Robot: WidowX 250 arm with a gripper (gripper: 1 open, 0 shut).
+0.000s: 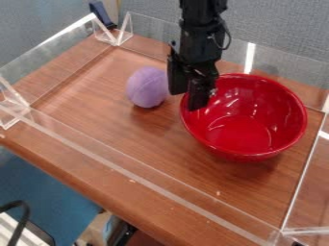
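My black gripper (188, 85) hangs from the top centre, its fingers over the left rim of a large red bowl (251, 125). A purple ball (146, 88) rests on the wooden surface just left of the gripper. The bowl looks empty. Whether the fingers are open or shut on the rim is hard to make out.
Clear low plastic walls edge the wooden tabletop (103, 154), with a grey wall behind. The front and left of the surface are free. A blue area with a dark cable lies beyond the lower left edge.
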